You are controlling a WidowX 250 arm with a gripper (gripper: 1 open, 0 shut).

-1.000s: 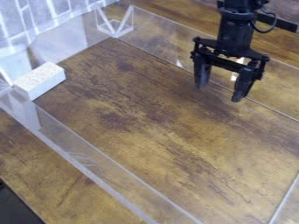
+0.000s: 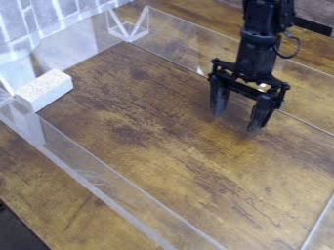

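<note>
My black gripper point(image 2: 240, 105) hangs low over the right part of the wooden surface inside a clear-walled enclosure, its two fingers apart. A small pale object shows behind the gripper, partly hidden by it; I cannot tell whether anything is between the fingers. A white speckled block point(image 2: 45, 90) sits at the far left, well away from the gripper.
Clear plastic walls point(image 2: 117, 187) border the wooden work area point(image 2: 156, 127). A pale curtain or sheet stands at the back left. The middle and front of the floor are clear.
The gripper has moved slightly left and downward compared with about a second ago. The white block has not moved.
</note>
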